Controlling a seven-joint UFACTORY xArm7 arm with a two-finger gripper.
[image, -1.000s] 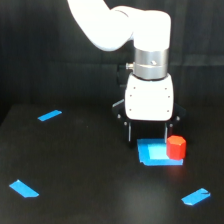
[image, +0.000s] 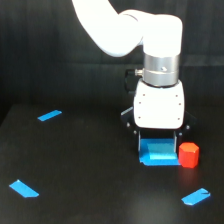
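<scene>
A red block (image: 188, 154) sits at the right edge of a blue square (image: 157, 158) on the black table. My gripper (image: 156, 140) is low over the blue square, to the left of the red block, with its white body covering part of the view behind it. Nothing is held between its open fingers.
Blue tape strips lie on the table at the back left (image: 49, 115), front left (image: 24, 188) and front right (image: 196, 196). The left and middle of the table are clear.
My gripper has moved right and down toward the table. The red block now sits farther right than before, at the blue square's edge.
</scene>
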